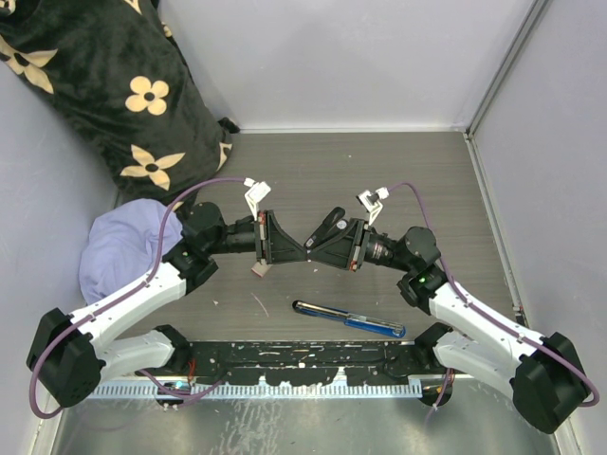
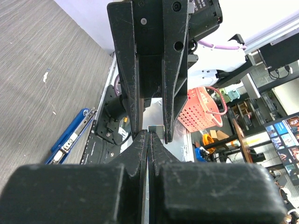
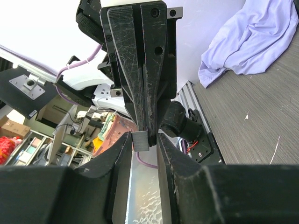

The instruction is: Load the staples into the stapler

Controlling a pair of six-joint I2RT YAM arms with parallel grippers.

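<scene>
Both grippers meet tip to tip above the table. My left gripper [image 1: 306,254] is shut on a small grey strip of staples [image 3: 140,141], which sticks out at its fingertips. My right gripper stands part open, its two fingers on either side of the strip [image 2: 156,129]; whether either one touches it, I cannot tell. Below them, near the table's front edge, the blue stapler [image 1: 348,319] lies lengthwise, and its metal rail shows in the left wrist view.
A dark object [image 1: 327,227] lies just behind the right gripper, partly hidden. A small brownish piece [image 1: 261,269] is beside the left gripper. Lilac cloth [image 1: 130,251] and a floral cushion [image 1: 142,104] fill the left side. Bare table [image 1: 417,166] lies at the back right.
</scene>
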